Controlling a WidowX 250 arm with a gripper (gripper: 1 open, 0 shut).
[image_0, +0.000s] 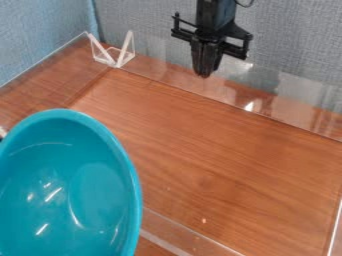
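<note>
My black gripper (206, 70) hangs high at the back of the work area, in front of the grey padded wall. Its fingertips are close together and point down, with nothing visible between them; it looks shut. A large empty teal bowl (67, 190) fills the lower left, well apart from the gripper.
The wooden floor (227, 170) is bare across the middle and right. A clear plastic barrier (274, 105) runs along the back. A small clear plastic piece (110, 52) sits in the back left corner, and blue-grey padded walls (40, 40) enclose the area.
</note>
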